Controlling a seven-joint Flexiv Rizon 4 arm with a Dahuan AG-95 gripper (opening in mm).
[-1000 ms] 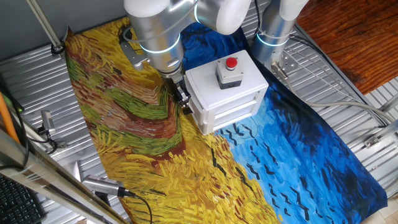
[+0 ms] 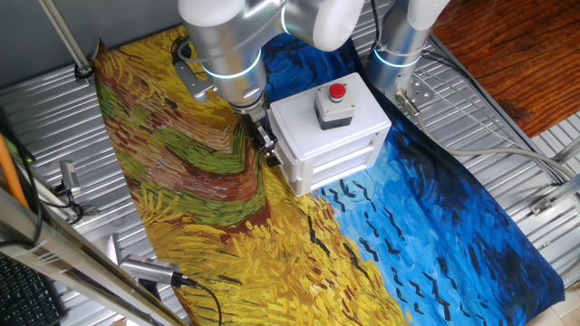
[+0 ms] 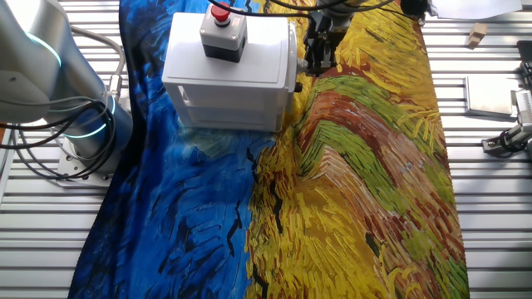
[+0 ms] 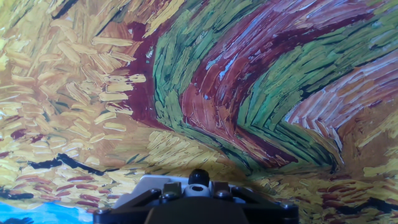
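A white drawer box [image 2: 331, 136] stands on the painted cloth, its drawer side facing the gripper. My gripper [image 2: 271, 156] is low beside that side, close to the box. In exterior view 2 the gripper [image 3: 319, 65] hangs right of the box [image 3: 224, 79], and a dark knob [image 3: 298, 86] shows lower on the drawer side. At the bottom of the wrist view the two fingertips stand apart, with a small black round knob [image 4: 199, 176] showing between or just beyond them. Whether the fingers touch it cannot be made out.
A grey box with a red emergency button [image 2: 337, 92] sits on top of the drawer box. The blue and yellow cloth [image 2: 299, 263] is bare in front and to the side. A camera on a stand [image 2: 152, 271] is at the lower left.
Over the last second the arm has shifted very slightly at most. The box and the button on it have stayed put.
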